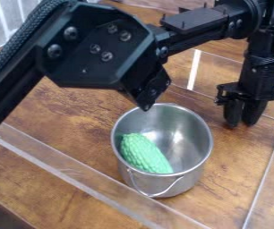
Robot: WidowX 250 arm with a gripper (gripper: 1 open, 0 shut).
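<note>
A steel pot [187,165] with a thin handle stands on the wooden table [55,197] at the lower middle. A green bumpy bitter melon toy [144,154] lies inside it, leaning along the left side. My black gripper [243,110] points down at the right, low over the table and beside the pot, apart from it. Its fingers hold nothing.
The black arm crosses the upper left and top, above the pot. Clear or taped strips run along the table at the lower left and right. Bare wood lies to the pot's left.
</note>
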